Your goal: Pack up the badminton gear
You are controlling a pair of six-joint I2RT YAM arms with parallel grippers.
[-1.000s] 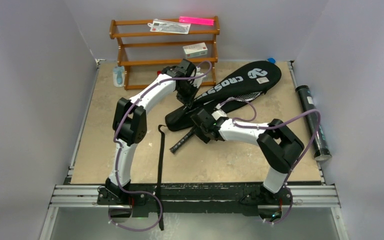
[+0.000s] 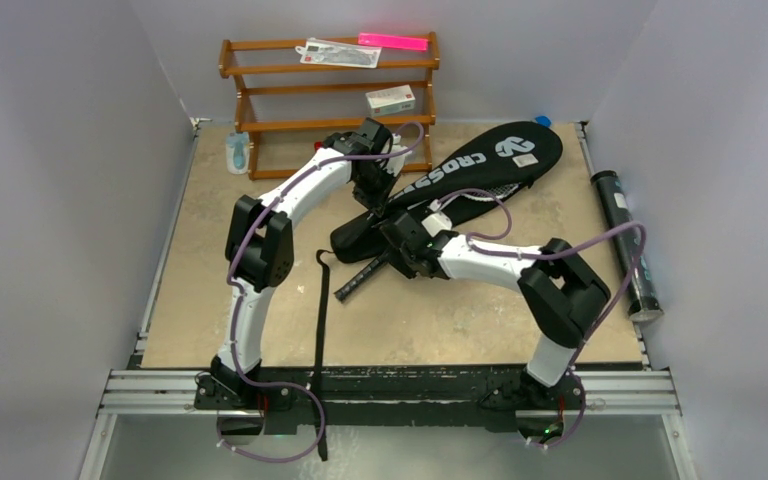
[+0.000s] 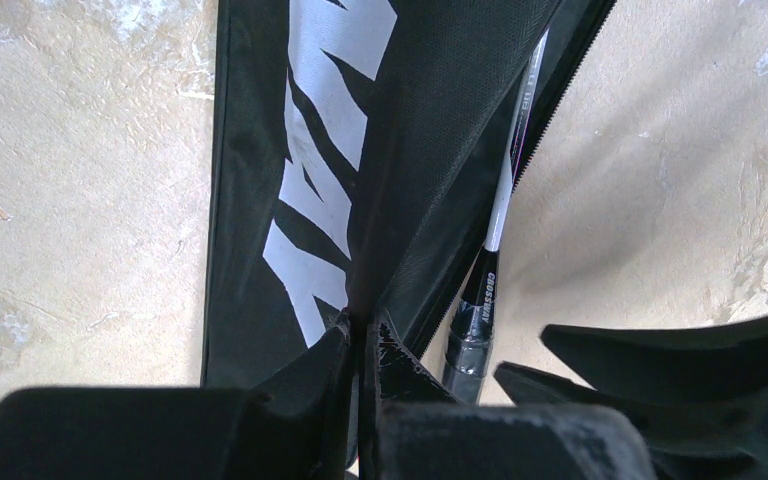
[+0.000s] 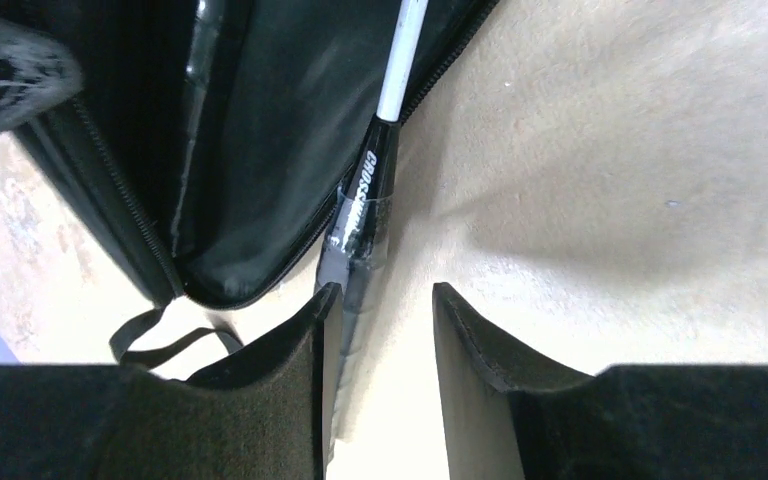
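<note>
A black racket bag [image 2: 525,150] with white lettering lies slanted across the table, its near side unzipped. My left gripper is shut on a thin fold of the bag's upper flap [image 3: 400,180]. The racket [image 4: 398,75] lies along the open edge, partly inside; a bit of its string net [image 2: 505,191] shows at the opening. Its dark grip [image 2: 358,282] sticks out toward the near left. My right gripper is partly open, fingers apart, with the grip [image 4: 352,255] running down beside and behind its left finger. In the right wrist view, nothing appears clasped.
A black strap [image 2: 322,310] runs from the bag's narrow end over the front edge. A dark tube [image 2: 627,245] lies by the right wall. Behind stands a wooden rack [image 2: 260,126] with several packages. Bare table lies at the front right.
The racket's grip has shifted slightly left and toward the bag. The right arm has moved a little, while the left arm and the bag have stayed in place.
</note>
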